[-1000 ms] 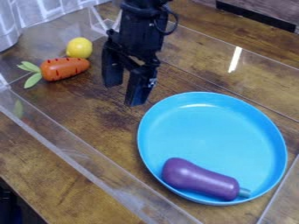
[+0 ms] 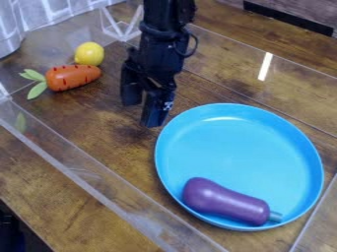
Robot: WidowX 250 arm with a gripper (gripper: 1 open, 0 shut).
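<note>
My black gripper (image 2: 142, 96) hangs low over the wooden table at the top middle, just behind and left of the blue plate, its fingers apart with nothing visible between them. A purple eggplant toy (image 2: 226, 202) lies in the front part of the blue plate (image 2: 237, 133). An orange carrot toy (image 2: 73, 77) with green leaves and a yellow lemon (image 2: 89, 53) lie to the left of my gripper.
A pale object (image 2: 11, 25), partly cut off, stands in the top left corner. Bare table (image 2: 93, 148) shows left of the plate and at the back right. A clear edge runs along the lower left.
My gripper has shifted slightly and turned, so its fingers now appear closer together from this view. The plate, eggplant, carrot and lemon have not moved.
</note>
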